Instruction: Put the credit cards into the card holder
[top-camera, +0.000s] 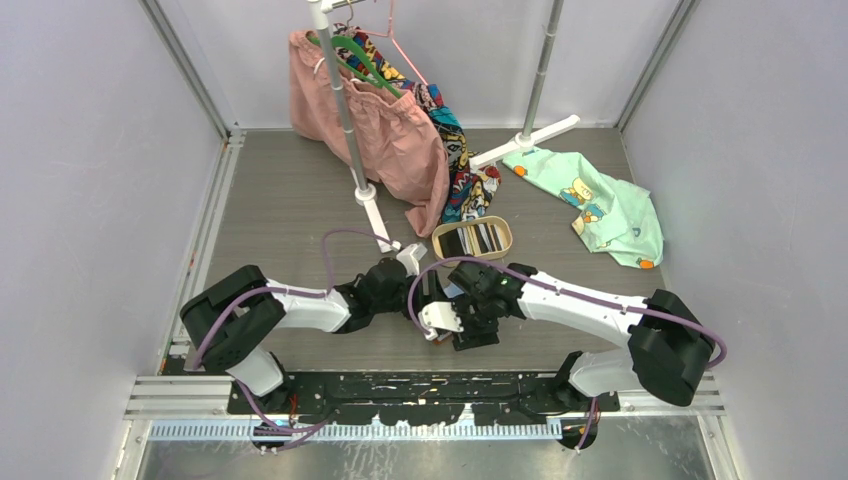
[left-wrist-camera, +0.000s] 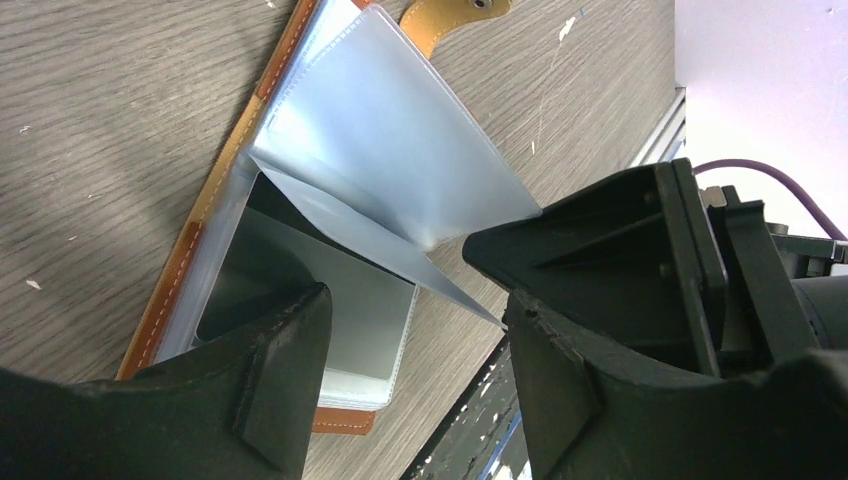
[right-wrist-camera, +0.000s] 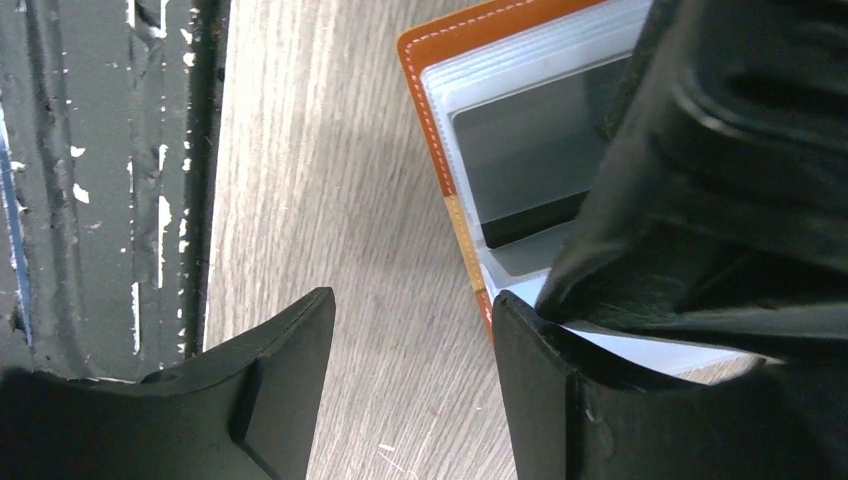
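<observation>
The card holder, brown leather with clear sleeves, lies opened out on the table; its stitched edge (left-wrist-camera: 190, 245) shows in the left wrist view. A dark grey card (left-wrist-camera: 310, 290) sits inside one sleeve, part of it behind a left finger. Above it, a clear sleeve flap (left-wrist-camera: 385, 125) is raised, its lower corner against a black finger of the right gripper. My left gripper stands open over the holder, nothing gripped between its fingers. In the right wrist view, my right gripper is open beside the holder's edge (right-wrist-camera: 435, 135), and the left gripper's dark fingers hide much of the holder.
Behind the grippers stands a tan oval tray (top-camera: 437, 250) with several cards (top-camera: 475, 240). A clothes rack (top-camera: 366, 195) with hanging garments is at the back, and a green cloth (top-camera: 600, 205) lies back right. Both grippers are crowded close together.
</observation>
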